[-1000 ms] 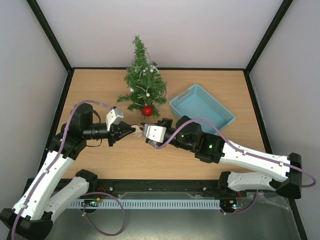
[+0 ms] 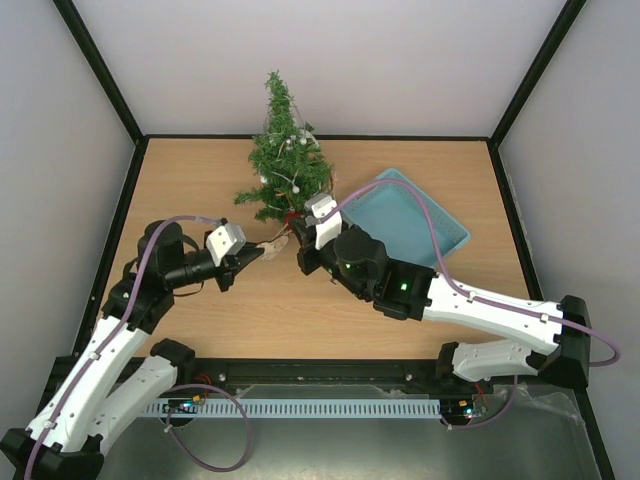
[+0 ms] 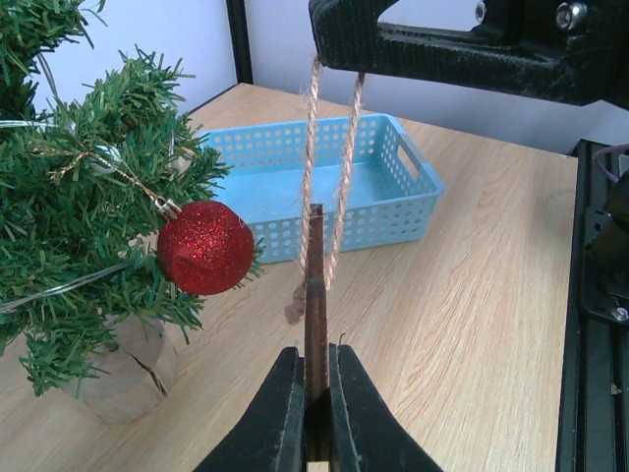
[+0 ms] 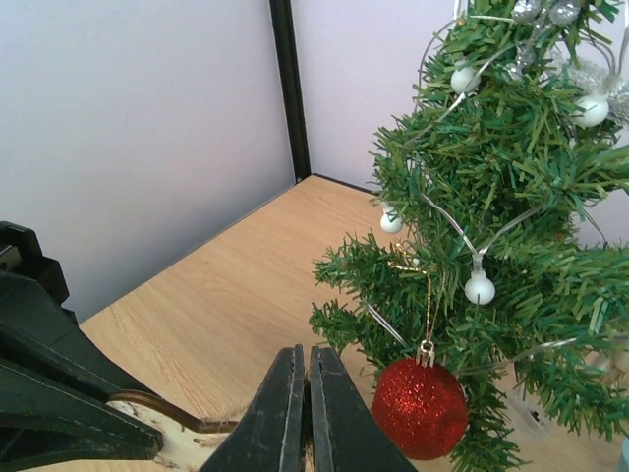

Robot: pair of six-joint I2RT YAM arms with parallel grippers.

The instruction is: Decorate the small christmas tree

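Note:
The green Christmas tree (image 2: 287, 160) stands at the back of the table, with a glittery red ball (image 3: 205, 248) on a low branch. In front of it, my left gripper is shut on a thin wooden ornament, seen edge-on there; its pale face (image 4: 182, 438) shows in the right wrist view. A twine loop (image 3: 344, 172) rises taut from the ornament to my right gripper, which is shut on it. Beside the tree's base in the top view, the right gripper hides most of the red ball.
A light blue basket (image 2: 449, 231) lies right of the tree, close to the right arm. White bulbs (image 4: 480, 287) on a wire wind round the branches. The front of the table (image 2: 290, 325) is clear.
My right gripper has moved back towards the tree and turned, now covering much of the red ball. The left arm is nearly still, its ornament turned more edge-on.

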